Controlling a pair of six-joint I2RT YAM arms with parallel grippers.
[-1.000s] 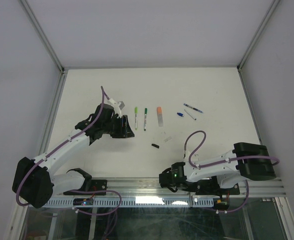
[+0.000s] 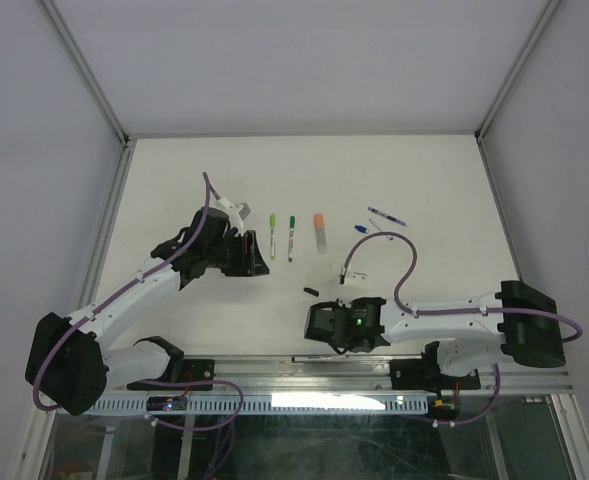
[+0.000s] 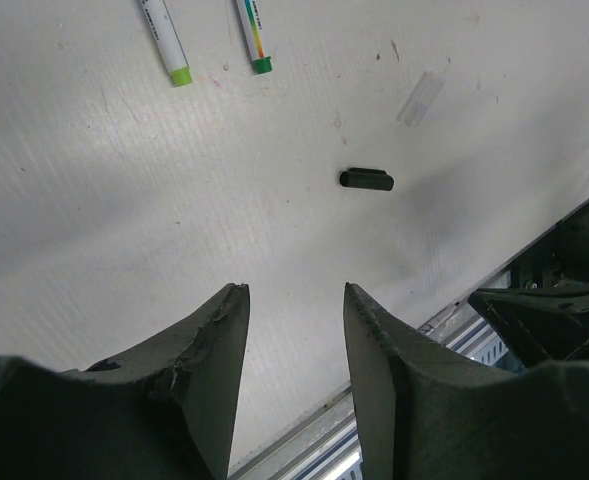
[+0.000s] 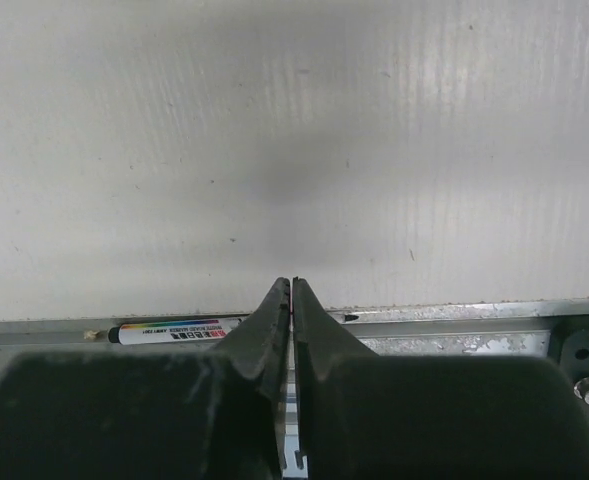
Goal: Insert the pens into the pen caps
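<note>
A green-tipped pen [image 2: 272,238] [image 3: 164,40], a second green-tipped pen [image 2: 292,238] [image 3: 252,30] and a black cap [image 2: 311,292] [image 3: 366,179] lie on the table. A blue cap [image 2: 361,229] and pens [image 2: 386,217] lie at the back right. A white pen [image 4: 174,331] with a black end lies in the front rail below my right gripper, whose fingertips are together in the right wrist view; whether anything is between them is unclear. My left gripper is open above the table, nothing between its fingers.
An orange-topped clear piece [image 2: 320,232] lies mid-table, and a faint clear piece [image 3: 420,98] near the black cap. The metal rail [image 4: 444,315] runs along the front edge. The left part of the table is bare.
The right arm has risen up the top view, away from the front edge, and shifted slightly. The left arm and the objects on the table look unchanged.
</note>
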